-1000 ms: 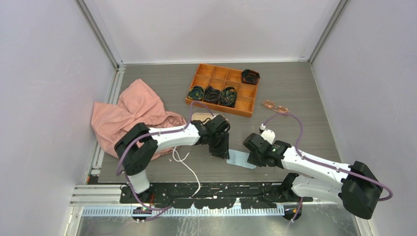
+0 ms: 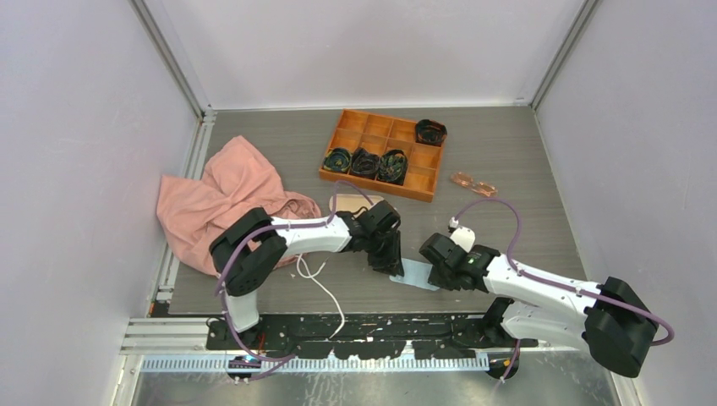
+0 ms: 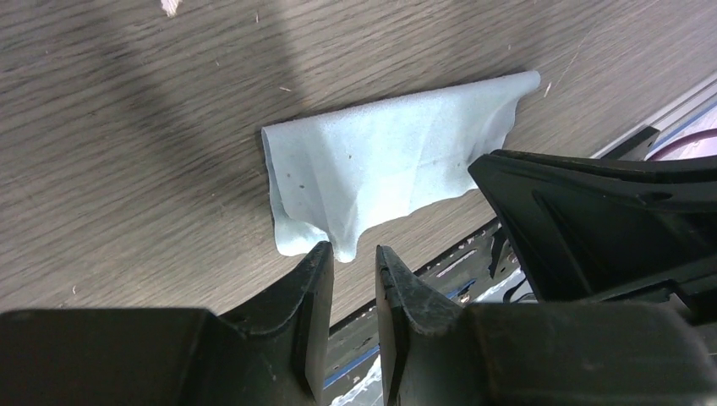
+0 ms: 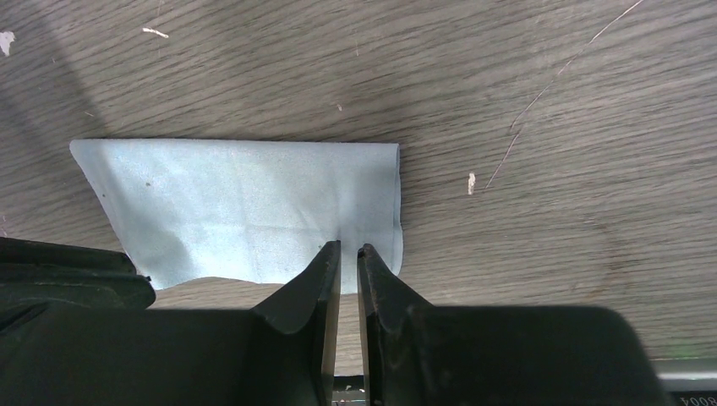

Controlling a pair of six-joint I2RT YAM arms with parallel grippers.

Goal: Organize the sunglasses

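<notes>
A folded light-blue cloth (image 2: 414, 272) lies on the table near its front edge, with one gripper at each end. My left gripper has a narrow gap between its fingertips, which reach the cloth's left front corner (image 3: 298, 233) in the left wrist view; I see no cloth clamped there. The right gripper is parted by a small gap over the cloth's right end (image 4: 369, 190); whether it touches the cloth I cannot tell. Pinkish-brown sunglasses (image 2: 474, 183) rest on the table, right of the wooden box.
The orange wooden box (image 2: 405, 189) at the back holds several dark rolled items in its compartments. A pink cloth (image 2: 241, 190) covers the left side. Partly behind my left arm is a tan case (image 2: 347, 202). A white cord (image 2: 325, 289) lies at the front.
My left arm has shifted slightly right and toward the front, its gripper closer over the cloth's left end. The right arm has moved slightly right. Box, sunglasses and cloth look unmoved.
</notes>
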